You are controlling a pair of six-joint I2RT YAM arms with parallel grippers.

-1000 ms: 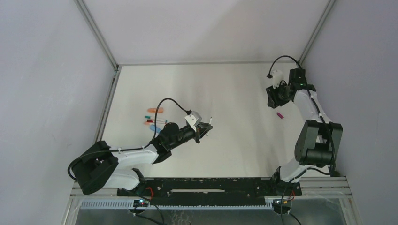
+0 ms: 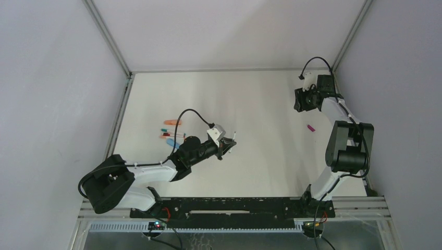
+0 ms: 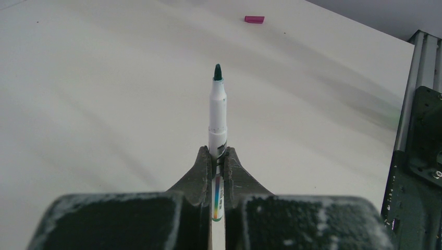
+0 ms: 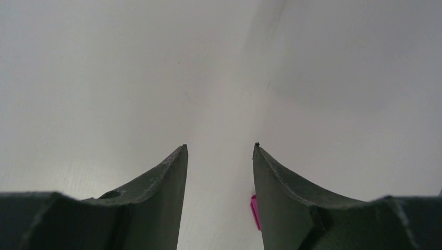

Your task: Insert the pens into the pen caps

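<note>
A white pen (image 3: 218,112) with a bare dark green tip is pinched in my left gripper, which is shut on its barrel; in the left wrist view the tip points up and away. Seen from the top, that gripper (image 2: 228,147) is over the middle of the table. A magenta cap (image 2: 311,128) lies at the table's right side. My right gripper (image 2: 298,100) is beyond it at the far right, open and empty. In the right wrist view the cap (image 4: 255,212) is partly hidden behind the right-hand finger (image 4: 284,203).
Left of the left gripper lie several pens (image 2: 174,133) and an orange piece (image 2: 172,122), with a blue piece (image 2: 172,142) partly beside the arm. The white table (image 2: 260,109) is otherwise bare between the two arms.
Over the last second the right arm has drawn away from the magenta cap toward the far edge. The left arm and its pen have hardly moved.
</note>
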